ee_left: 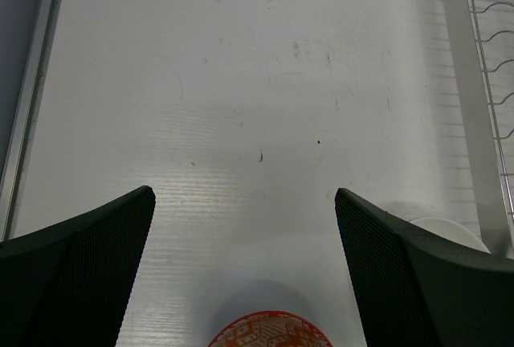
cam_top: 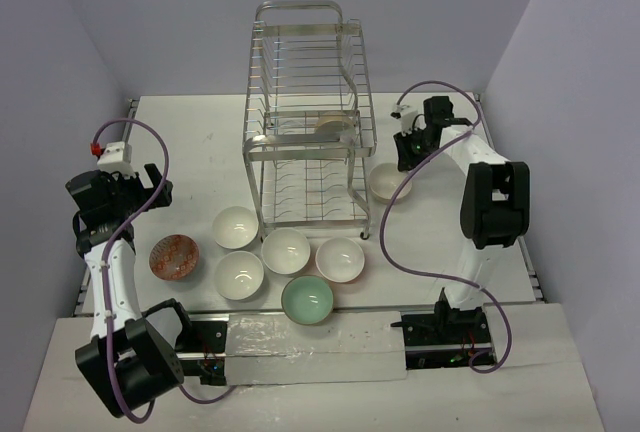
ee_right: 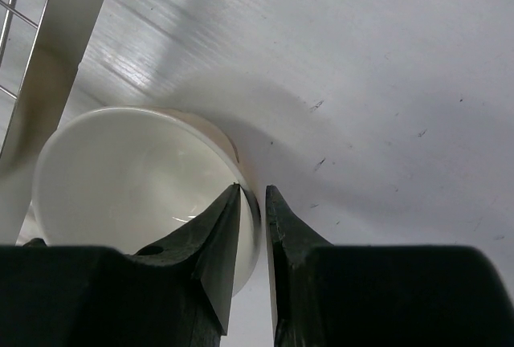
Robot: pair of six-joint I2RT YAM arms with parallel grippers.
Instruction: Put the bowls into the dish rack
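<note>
My right gripper is at a white bowl beside the rack's right side. In the right wrist view its fingertips straddle the rim of that bowl, partly closed; whether they grip it I cannot tell. The metal dish rack has a bowl on its middle tier. My left gripper stands open over bare table, near a red patterned bowl. In the top view four white bowls and a green bowl sit in front of and left of the rack.
Free table lies left of the rack and at the front right. Walls bound both sides and the back. A purple cable loops over each arm.
</note>
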